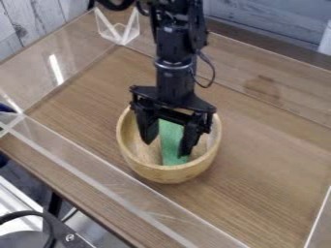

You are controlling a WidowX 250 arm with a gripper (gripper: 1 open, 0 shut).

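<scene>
My black gripper (pixel 171 121) hangs over a round tan wooden bowl (pixel 165 170) in the middle of the view, its fingers spread open and reaching down into the bowl. A green object (pixel 173 147) lies inside the bowl beneath the gripper, partly hidden by the fingers. I cannot tell whether the fingers touch it.
The wooden tabletop (pixel 258 194) is clear to the right and behind. A white wire-like holder (pixel 116 29) stands at the back left. Dark cables lie at the lower left, beyond a clear strip along the table's edge.
</scene>
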